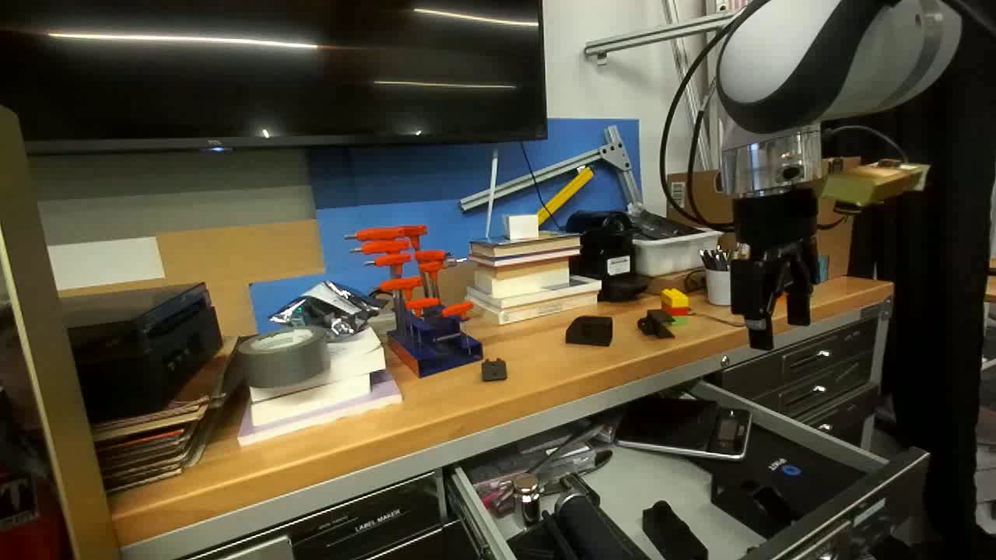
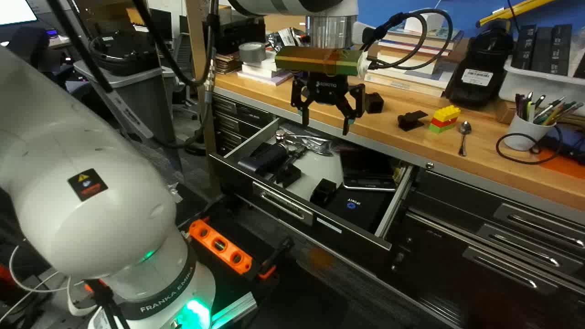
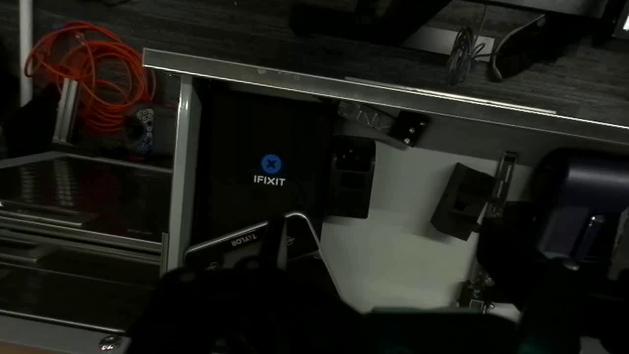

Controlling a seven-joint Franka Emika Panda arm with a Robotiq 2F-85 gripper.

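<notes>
My gripper stands open above the pulled-out drawer, with nothing between its fingers. It hangs clear of the bench edge in exterior view 2. Inside the drawer lie a black iFixit case, a silver-edged Taylor scale and a small black holder. A black block and a dark rolled item are at the drawer's other side. The wrist view is dim, and my gripper's dark body covers its lower part, hiding some of the drawer.
On the wooden bench stand a hex-key rack, stacked books, toy bricks, a spoon and a pen cup. The drawer's pale floor is bare near its middle.
</notes>
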